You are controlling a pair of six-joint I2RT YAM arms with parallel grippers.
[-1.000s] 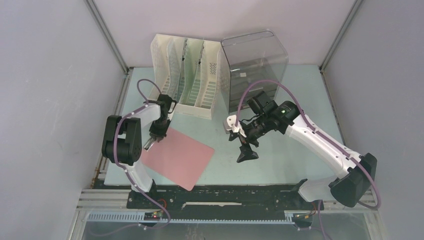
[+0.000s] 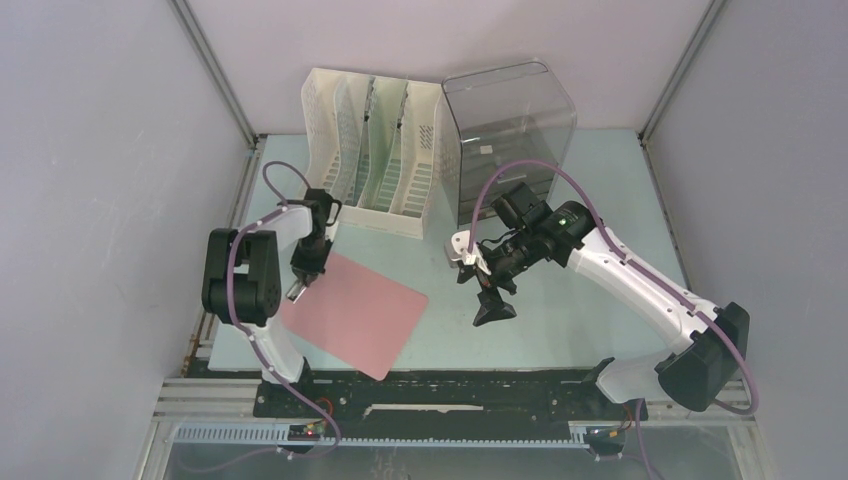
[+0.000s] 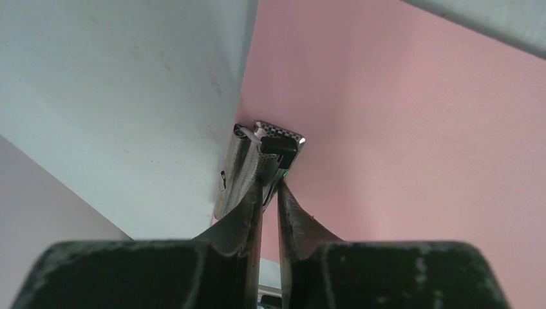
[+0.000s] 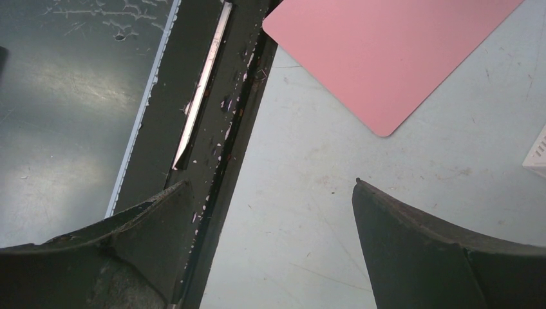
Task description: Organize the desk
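Observation:
A pink clipboard (image 2: 355, 310) lies flat on the left half of the desk, its metal clip (image 3: 239, 168) at its left end. Above that end is my left gripper, pointing down, its fingertips right against or over the clip's dark lever part. Only a narrow gap shows between the fingers, and whether they pinch the clip cannot be told. My right gripper stands wide open over bare desk right of the board, nothing between its fingers.
Behind the board stands a white file rack (image 2: 420, 225) with upright compartments. Beside it, a clear-fronted box (image 2: 510, 100) stands at the back. The desk (image 2: 600, 310) is clear at the right; a dark strip runs along its front edge.
Over the last second my left gripper has shifted slightly to the left near the clip. The clipboard's left end may have slid a little with it. The right arm looks still.

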